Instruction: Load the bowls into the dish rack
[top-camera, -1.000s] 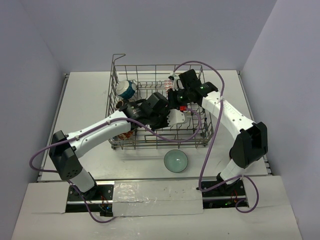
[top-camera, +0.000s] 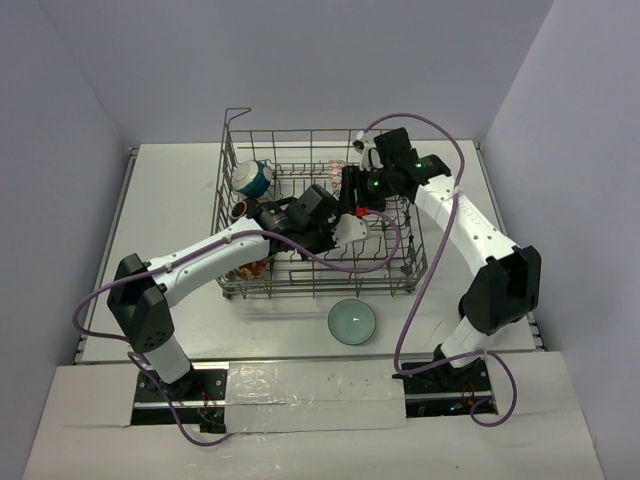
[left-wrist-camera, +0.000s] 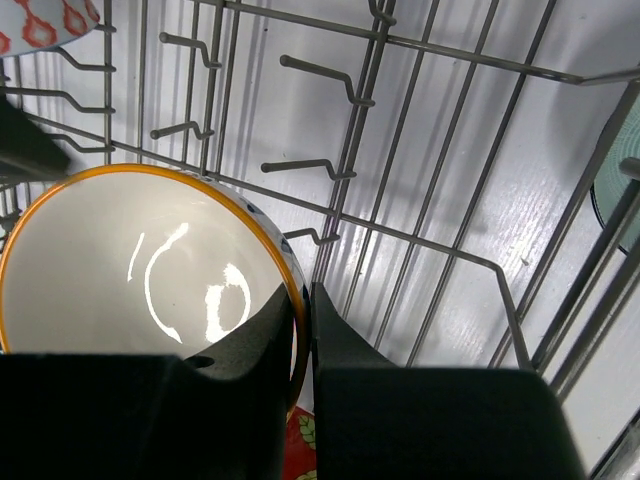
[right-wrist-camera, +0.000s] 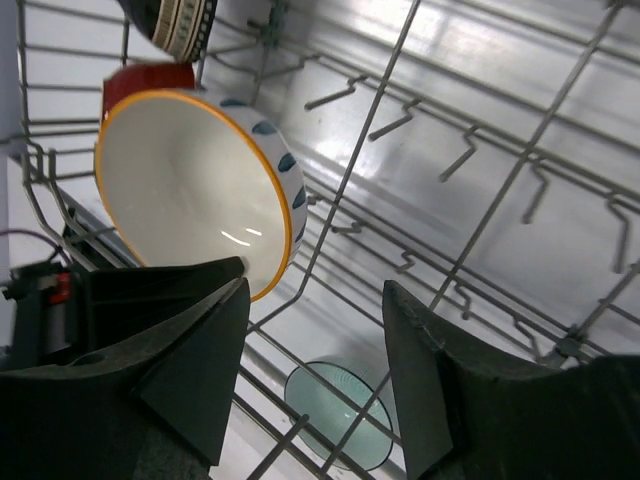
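A white bowl (left-wrist-camera: 140, 270) with an orange rim and leaf-like marks outside is tilted on its side in the rack. My left gripper is shut on its rim. The right wrist view shows the same bowl (right-wrist-camera: 185, 180) left of my right gripper, which stands part open with rack wires and the teal bowl visible beyond its gap. From above, both grippers meet over the middle of the dish rack (top-camera: 320, 293) and cover much of what is beneath. A teal bowl (top-camera: 352, 322) lies on the counter in front of the rack.
A blue-and-white bowl (top-camera: 251, 179) leans at the rack's left, with brown patterned dishware (top-camera: 253, 268) nearer the front. A red-and-white patterned bowl (top-camera: 337, 172) is near the back middle. Wire tines (left-wrist-camera: 320, 70) rise beside the held bowl. The counter's left side is clear.
My right gripper has shifted right and slightly back, away from the left one. The left arm has moved slightly over the last second, its gripper staying near the rack's middle.
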